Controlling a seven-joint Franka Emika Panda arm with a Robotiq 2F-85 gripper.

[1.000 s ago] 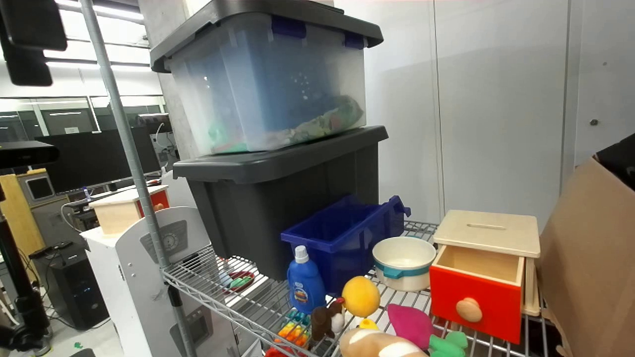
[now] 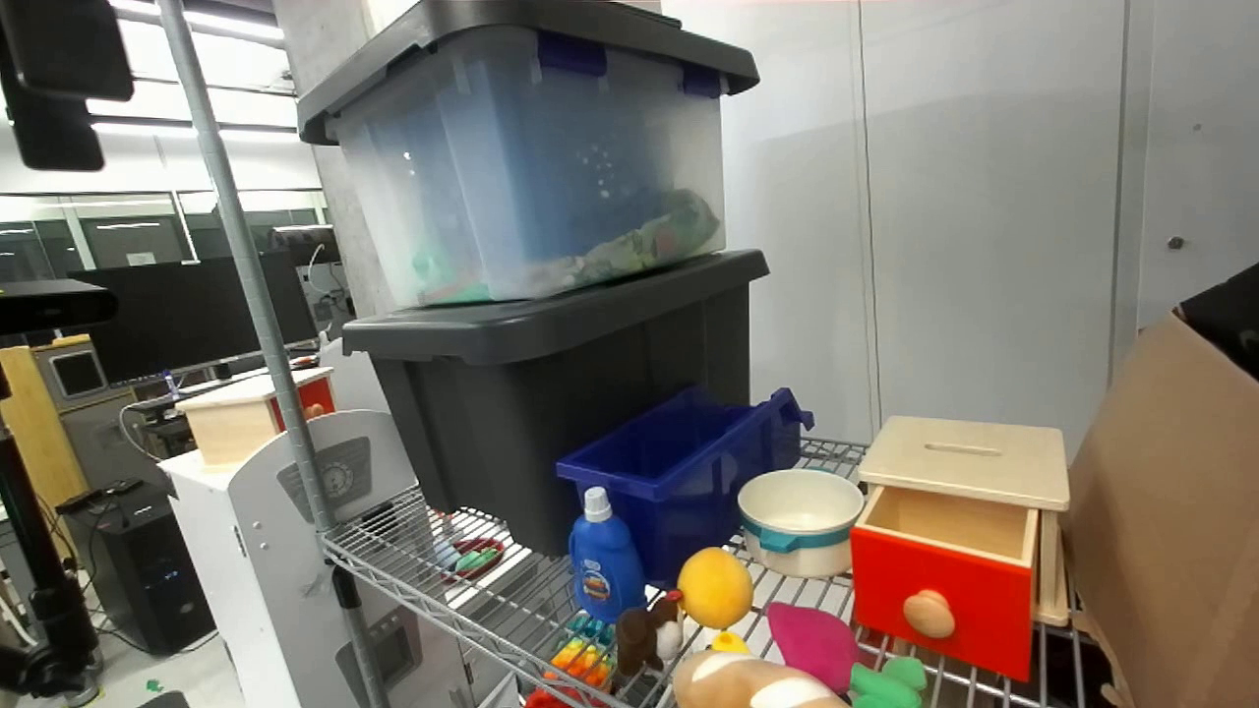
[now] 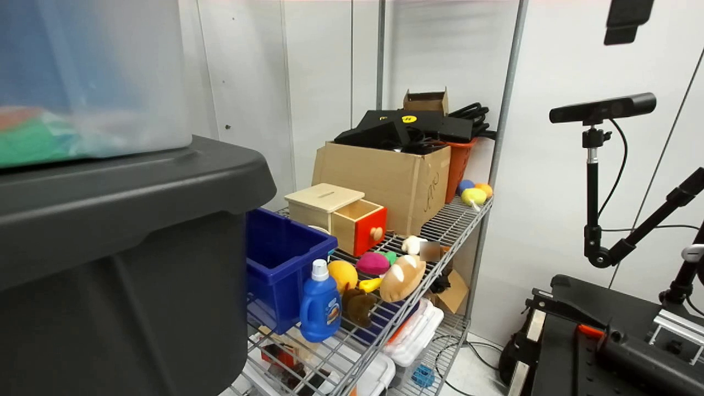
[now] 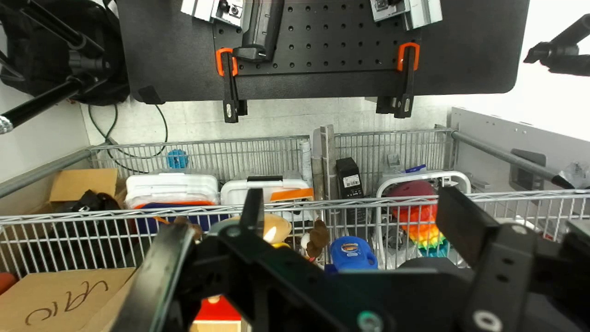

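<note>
In the wrist view my gripper stands open above the shelf, its dark fingers far apart and nothing held. Below the gap are a blue bottle (image 4: 354,253) and a brown toy (image 4: 316,239). In the first exterior view the wooden box's red drawer (image 2: 944,600) is pulled out; its visible inside looks empty. Beside it sit a white pot with a teal band (image 2: 803,519) and a blue bin (image 2: 675,472). A yellow-orange ball (image 2: 715,588), a magenta toy (image 2: 814,644) and a bread loaf (image 2: 755,684) lie in front. Both exterior views show part of the gripper.
Large stacked tubs (image 2: 567,401) rise behind the bottle. A cardboard box (image 3: 379,181) flanks the wooden box. The wire shelf's front rail (image 3: 422,284) runs beside the toys. A black perforated table (image 4: 326,50) lies beyond the shelf.
</note>
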